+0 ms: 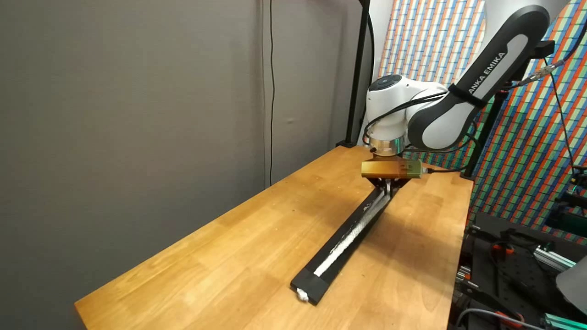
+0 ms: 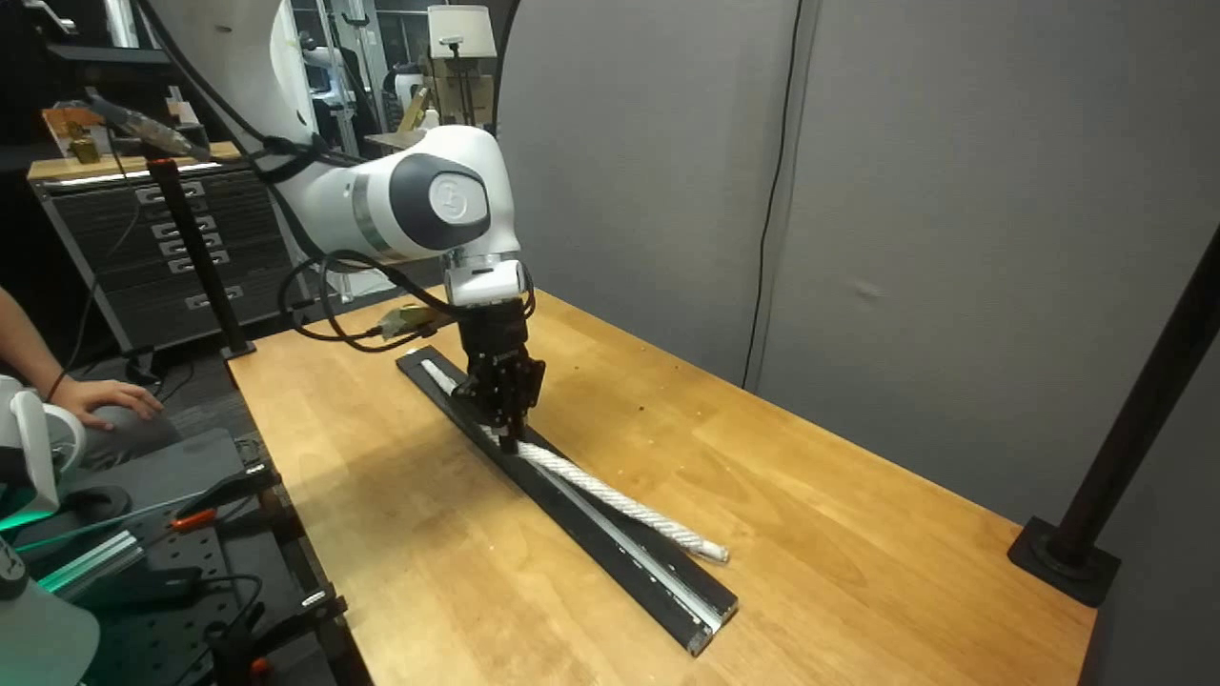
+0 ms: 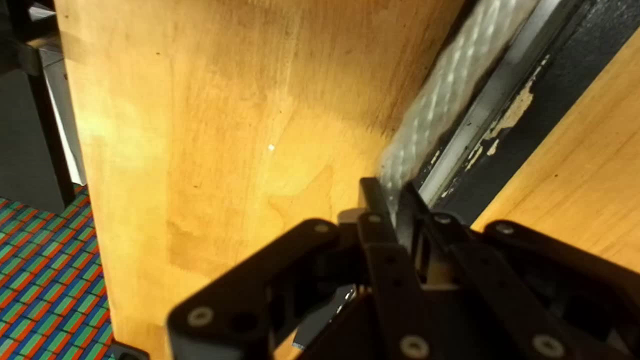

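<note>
A long black rail (image 1: 309,283) lies on the table, with a pale metal groove (image 2: 640,550) along its middle. My gripper (image 1: 388,192) is over the far half of the rail in exterior view 1, fingers pointing down, shut on a white braided rope (image 2: 623,503). Toward the cap end, the rope (image 1: 344,244) lies along the groove, and a frayed tip pokes out past the black cap. On the other side of my gripper (image 2: 509,440), the rope's free end lies off to one side of the groove. The wrist view shows the rope (image 3: 435,111) between the fingertips, beside the bare groove.
The wooden table (image 1: 220,264) is clear around the rail. A grey wall (image 2: 972,286) runs along one side. A black post (image 2: 1092,457) stands at the table's corner, and equipment (image 1: 512,269) sits beyond the other edge. A person's hand (image 2: 109,400) rests away from the table.
</note>
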